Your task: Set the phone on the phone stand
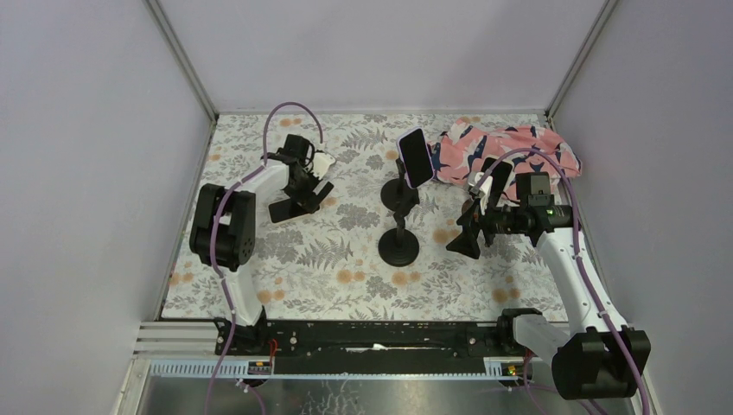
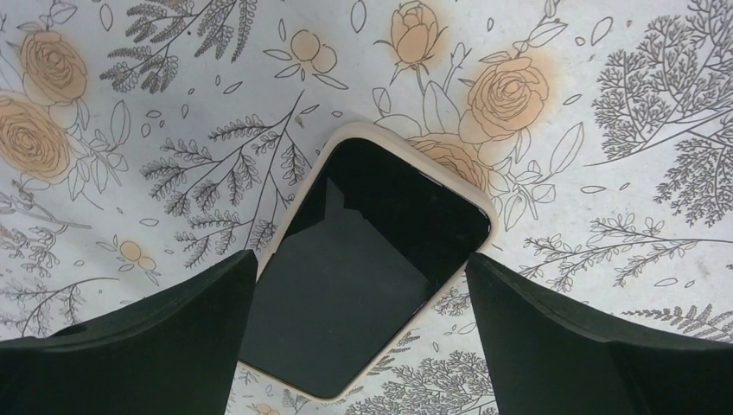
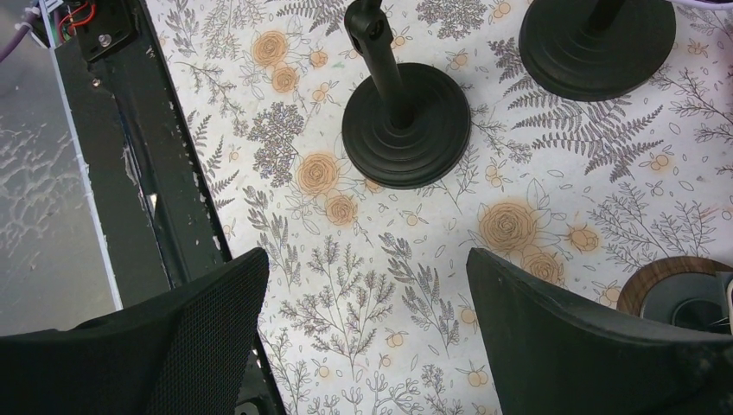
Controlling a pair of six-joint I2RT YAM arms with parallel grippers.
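A phone (image 2: pixel 354 268) with a black screen and pale rim lies flat on the floral table, partly under my left gripper, whose open fingers flank it in the left wrist view. In the top view the phone (image 1: pixel 285 210) is at the left. An empty black stand (image 1: pixel 399 249) stands centre front, also seen as a stand (image 3: pixel 406 147) in the right wrist view. Behind it another stand (image 1: pixel 391 196) holds an upright phone (image 1: pixel 417 156). My right gripper is open and empty, to the right of the stands.
A pink patterned cloth (image 1: pixel 536 138) lies at the back right, with another dark device (image 1: pixel 499 171) by it, partly hidden by the right arm. A wood-rimmed base (image 3: pixel 640 285) sits near the right gripper. The front middle-left of the table is clear.
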